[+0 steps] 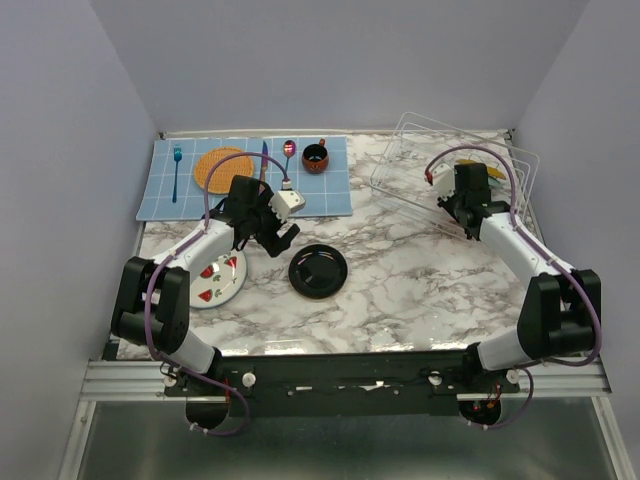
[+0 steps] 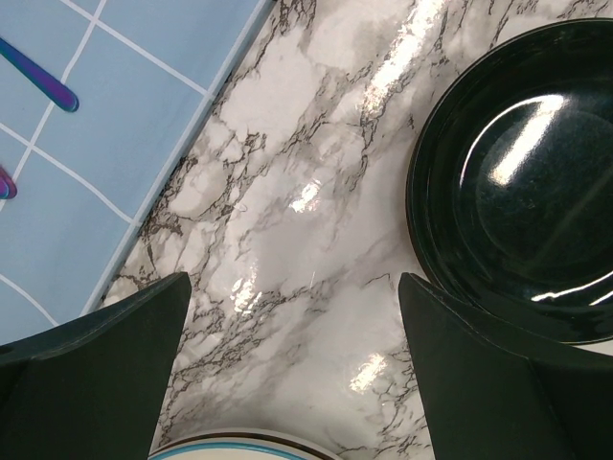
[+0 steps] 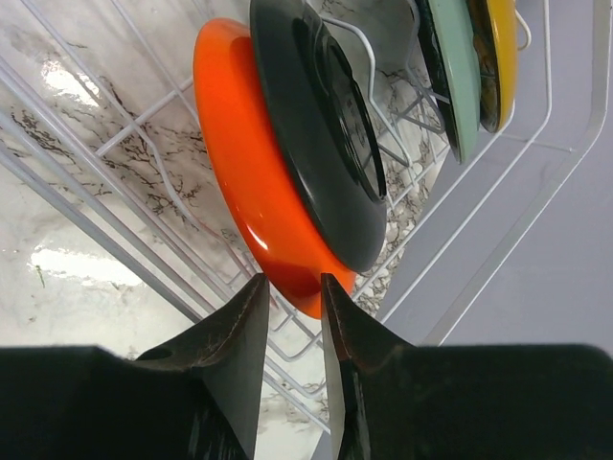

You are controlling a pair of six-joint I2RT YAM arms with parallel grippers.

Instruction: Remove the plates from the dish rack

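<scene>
The white wire dish rack [image 1: 405, 130] stands at the back right. Inside it, the right wrist view shows an orange plate [image 3: 235, 144], a dark plate [image 3: 306, 144], a green plate [image 3: 465, 115] and a yellow plate [image 3: 498, 57]. My right gripper is over the rack, part open, its tips at the lower end of the orange plate; whether they touch it I cannot tell. My left gripper is open and empty, between the blue mat and a black plate [image 1: 318, 271] on the counter. A watermelon-pattern plate [image 1: 220, 290] lies partly under the left arm.
A blue tiled mat [image 1: 330, 190] at the back left holds a woven mat [image 1: 215, 170], a mug [image 1: 315, 157] and cutlery. The counter's right front is clear marble. Walls close off the back and sides.
</scene>
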